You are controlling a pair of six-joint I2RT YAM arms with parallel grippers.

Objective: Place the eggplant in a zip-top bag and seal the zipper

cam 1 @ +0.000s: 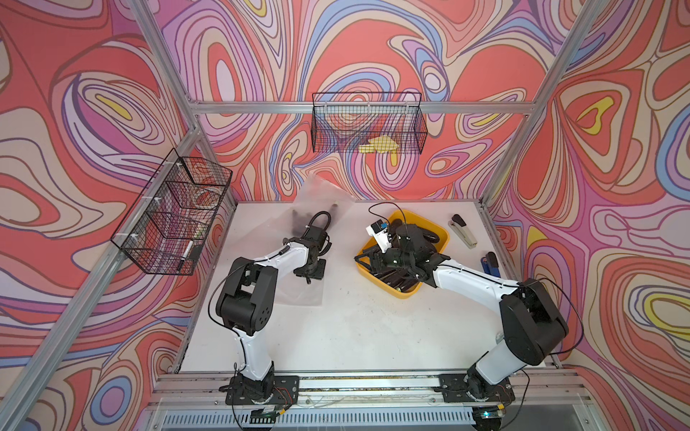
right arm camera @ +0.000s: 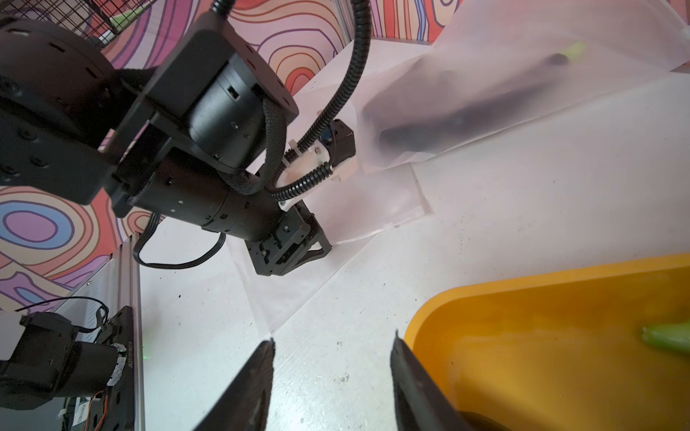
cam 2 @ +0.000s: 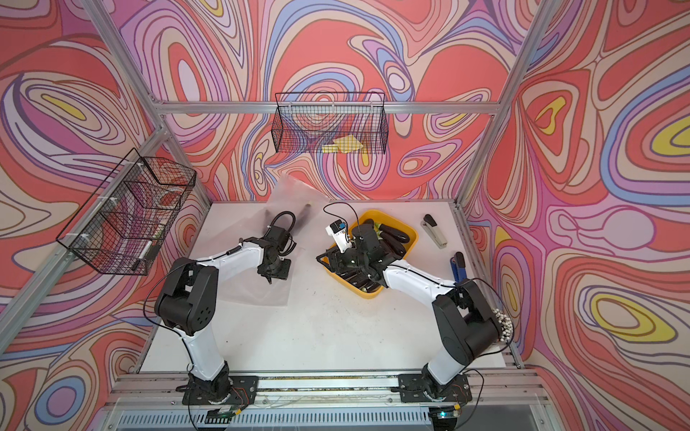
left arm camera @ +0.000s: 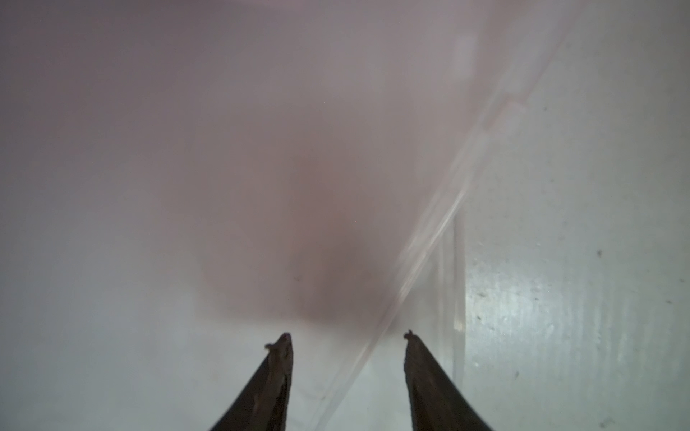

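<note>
The cloudy, clear zip top bag (cam 1: pixel 298 293) lies on the left of the table, its far part standing up in a raised flap. Through the film in the right wrist view shows a dark eggplant (right arm camera: pixel 460 125) with a green end. Low over the near part of the bag, my left gripper has its fingertips apart. A clear slanting edge of the bag (left arm camera: pixel 402 287) runs between them in that view; whether the film is truly between the fingers I cannot tell. My right gripper stands open and empty by the left side of the yellow bin.
A yellow bin (right arm camera: pixel 546 283) holding several dark eggplants sits under my right arm. At the right back lie a grey-and-black tool (cam 1: pixel 462 231) and a blue one (cam 1: pixel 490 264). The front middle of the table is clear.
</note>
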